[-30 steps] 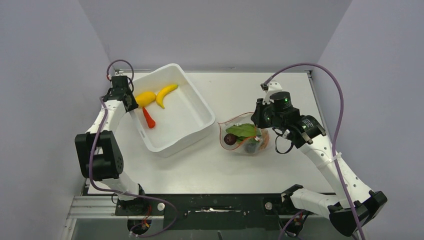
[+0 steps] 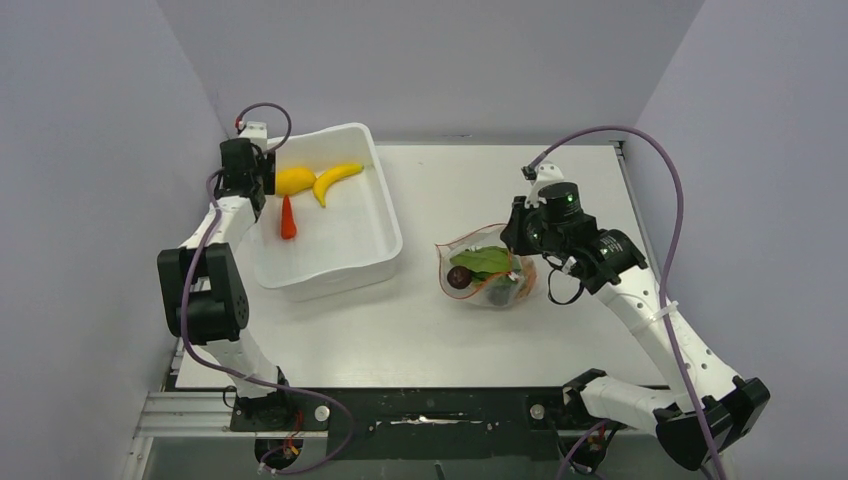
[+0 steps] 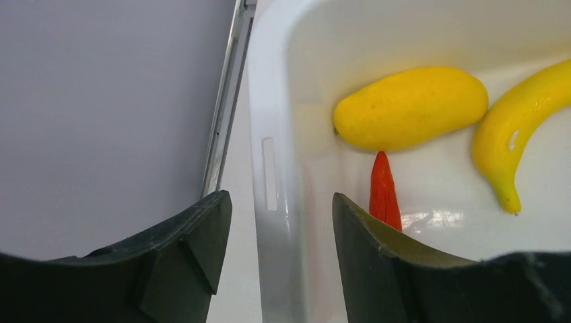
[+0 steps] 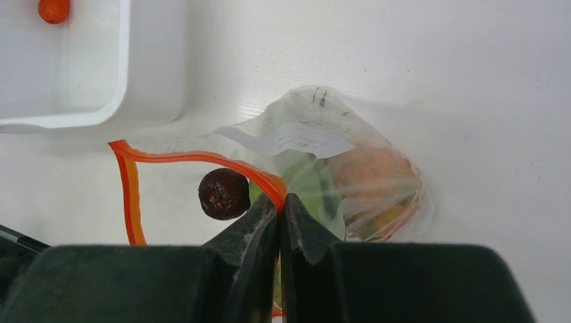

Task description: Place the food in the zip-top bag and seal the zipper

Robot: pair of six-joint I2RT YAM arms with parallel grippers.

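My left gripper straddles the side wall of the white bin (image 3: 275, 249), its fingers apart with gaps to the rim. Inside the bin lie a yellow oblong food (image 3: 412, 108), a banana (image 3: 522, 121) and a red pepper or carrot (image 3: 384, 195). My right gripper is shut on the orange-zippered edge of the clear zip top bag (image 4: 303, 111). The bag's mouth gapes toward the bin. A dark round food (image 4: 223, 194) and green leaves (image 2: 482, 261) show inside, with orange food (image 4: 370, 171) behind the film.
The bin (image 2: 340, 283) stands left on the white table (image 2: 430, 350), against the left arm. Bare table lies between bin and bag, and along the front and back right. Grey walls close off the left, back and right.
The bin has turned, its near end swinging left, and the food inside has shifted with it. My left gripper has moved slightly toward the back. The right arm and bag are nearly still.
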